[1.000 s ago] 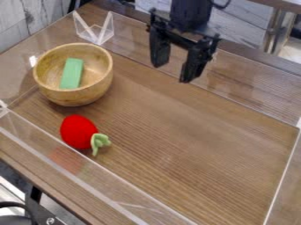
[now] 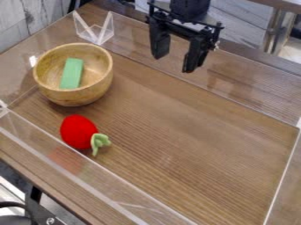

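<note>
My black gripper [image 2: 181, 46] hangs over the back middle of the wooden table [image 2: 200, 149], open, its two fingers apart with nothing seen between them. A wooden bowl [image 2: 94, 90] at the left holds a green block [image 2: 70, 73]. A red object with green leaves [image 2: 80, 134], like a strawberry or radish, lies in the lower left, apart from the bowl and far from my gripper.
A clear plastic or wire object [image 2: 91, 26] stands at the back left. The middle and right of the table are clear. A dark cable or part shows at the lower left corner.
My gripper has shifted a little toward the back of the table and upward in the view. The bowl, block and red object have not moved.
</note>
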